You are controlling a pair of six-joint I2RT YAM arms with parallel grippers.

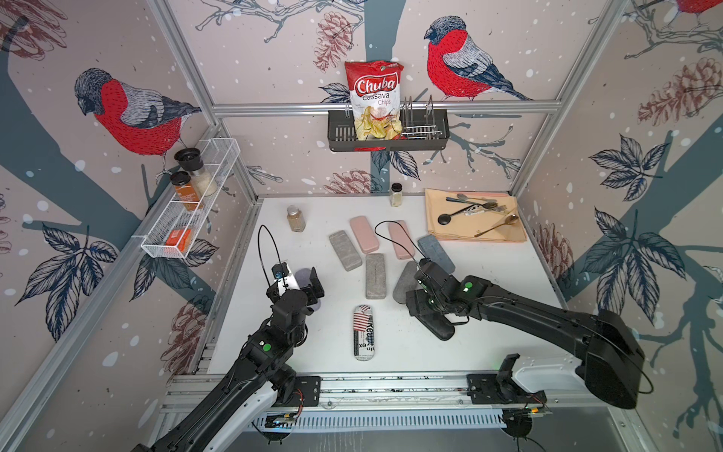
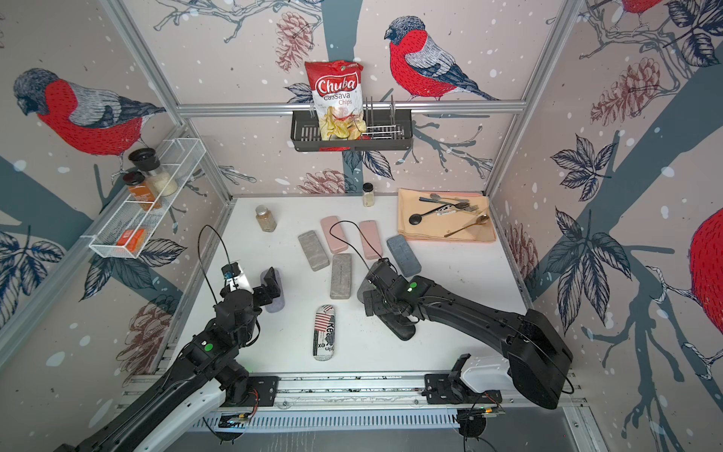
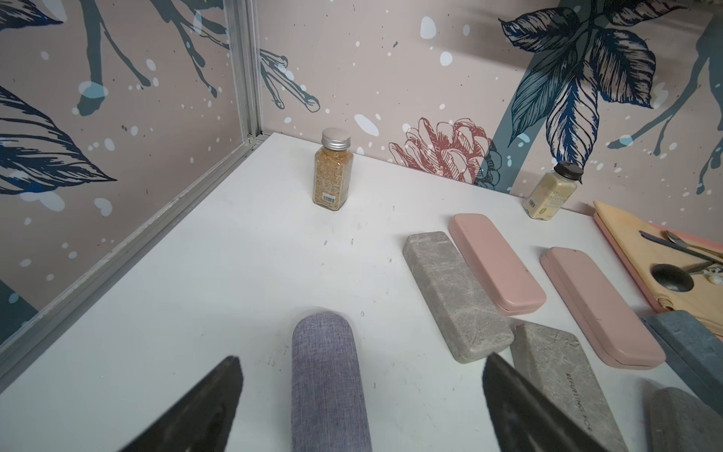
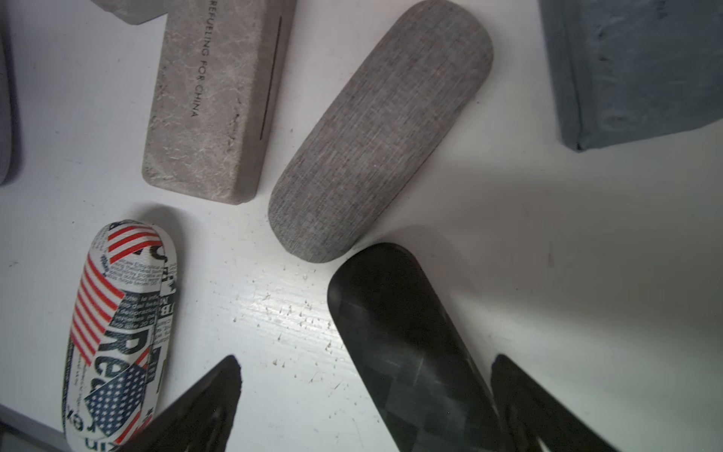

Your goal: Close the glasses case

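Several elongated glasses cases lie on the white table, and every lid I can make out is down. My left gripper is open over the table's left side. Below and ahead of it lies a purple-grey fabric case (image 3: 327, 384), its near end cut off by the frame. My right gripper also stands open, above a glossy black case (image 4: 406, 339) whose near end runs out of view. A grey fabric case (image 4: 384, 135) lies just beyond the black one. To its left is a case with newspaper and flag print (image 4: 116, 339). Nothing sits between either gripper's fingers.
Two pink cases (image 3: 501, 263), grey stone-look cases (image 3: 455, 293) and a blue-grey case (image 2: 403, 255) occupy the middle and back. A spice jar (image 3: 333, 169) stands back left. Utensils lie on an orange cloth (image 1: 489, 235) at back right. The front right is otherwise clear.
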